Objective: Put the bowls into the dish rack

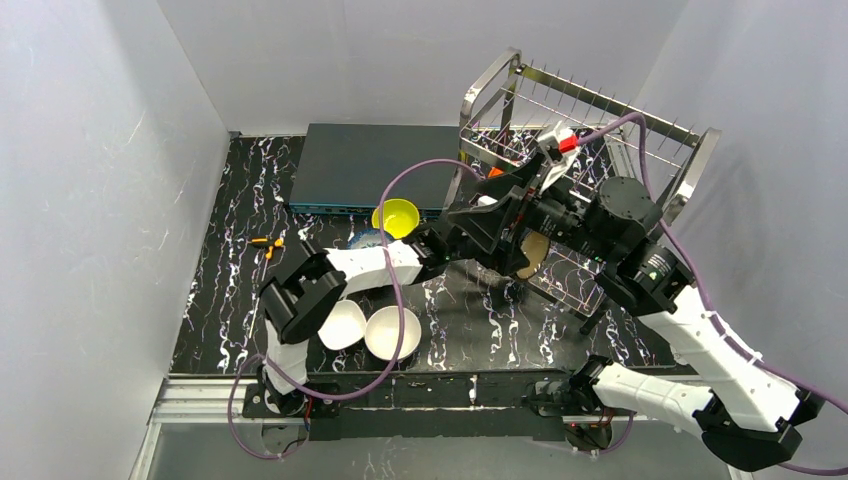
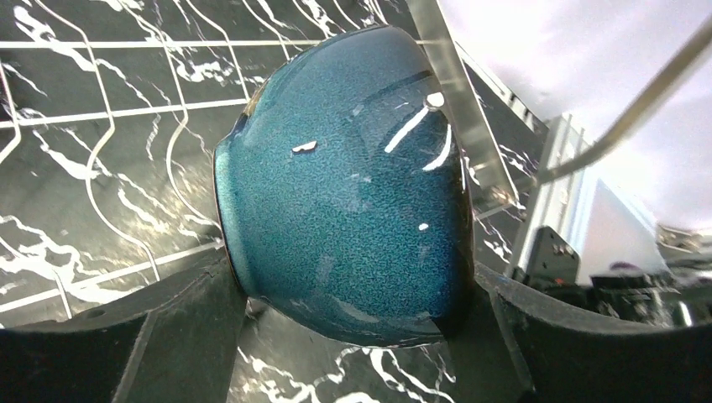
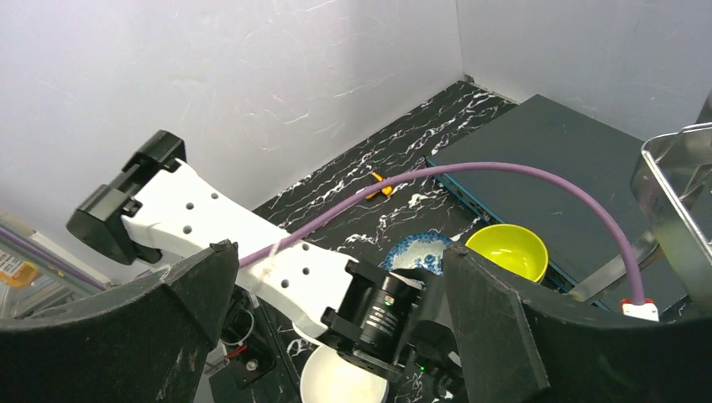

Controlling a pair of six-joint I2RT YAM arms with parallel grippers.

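A glossy teal bowl (image 2: 344,185) is gripped by my left gripper over the wire dish rack (image 2: 109,115); in the top view its tan inside (image 1: 532,252) shows at the rack's lower front, partly hidden. My right gripper stands open and empty above, mostly covering the left one in the top view. On the counter are two white bowls (image 1: 392,333) (image 1: 341,326), a yellow bowl (image 3: 506,253) and a blue-patterned dish (image 3: 415,248).
A dark flat box (image 1: 372,165) lies at the back, a small orange tool (image 1: 266,243) at the left. Grey walls enclose the counter. Purple cables loop over both arms.
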